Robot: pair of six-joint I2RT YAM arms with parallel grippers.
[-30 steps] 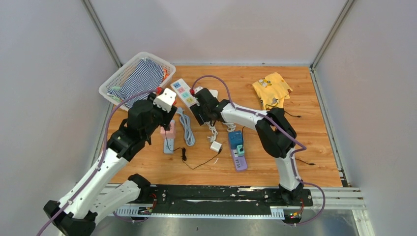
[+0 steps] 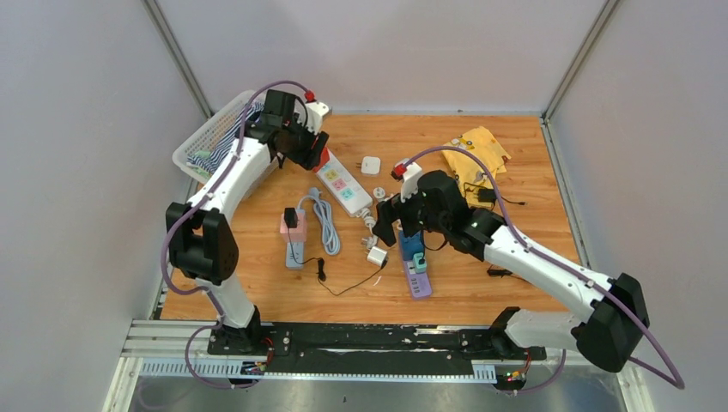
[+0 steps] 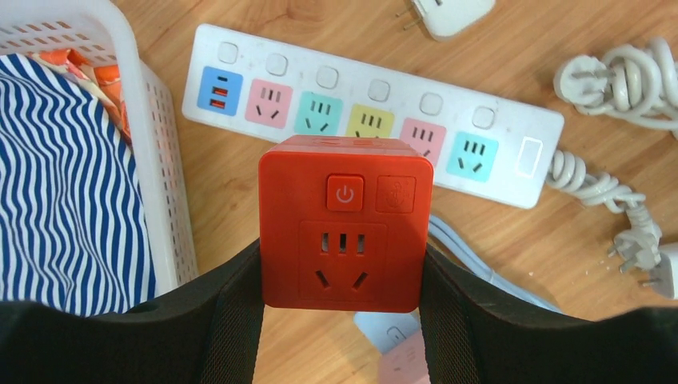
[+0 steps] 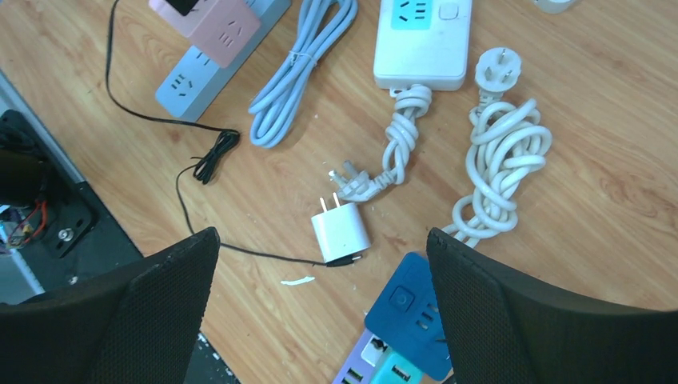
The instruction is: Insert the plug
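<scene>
A red cube socket is gripped between the fingers of my left gripper; its power button and socket holes face the camera. Beneath it lies a white power strip with coloured sockets, partly covered by the cube in the left wrist view. Whether the cube touches the strip cannot be told. My right gripper is open, its fingers wide apart and empty. In the right wrist view a white charger, prongs up, appears between them, lying on the table beside the strip's own plug.
A white basket with striped cloth stands left of the strip. A blue strip carries a pink cube. A purple strip bears a dark blue block. Coiled cables and a yellow cloth lie around.
My left gripper has moved away from the robot with the red cube, to over the strip. The right gripper has drawn back from the strip toward the right and the near side.
</scene>
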